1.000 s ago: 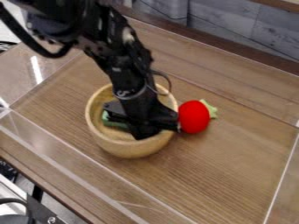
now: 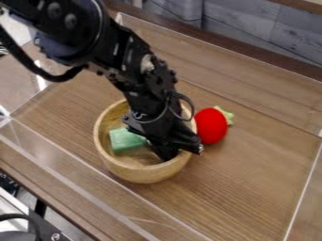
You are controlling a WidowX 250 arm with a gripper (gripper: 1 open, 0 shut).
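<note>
A black robot arm reaches down from the upper left to a light wooden bowl [image 2: 135,169] on the wooden table [image 2: 246,188]. My dark gripper [image 2: 175,149] is low inside the bowl's right side, its tips partly hidden and hard to make out. A green object [image 2: 126,139] lies in the bowl, left of the gripper and partly covered by it. Just outside the bowl to the right is a red round object [image 2: 212,126] with a green top.
Bare table stretches to the right and to the back left. A raised wooden edge [image 2: 251,42] runs along the back right. Cables and dark hardware show at the bottom left.
The arm and gripper have shifted slightly within the bowl, and more of the green object shows now. The red object stays at the bowl's right.
</note>
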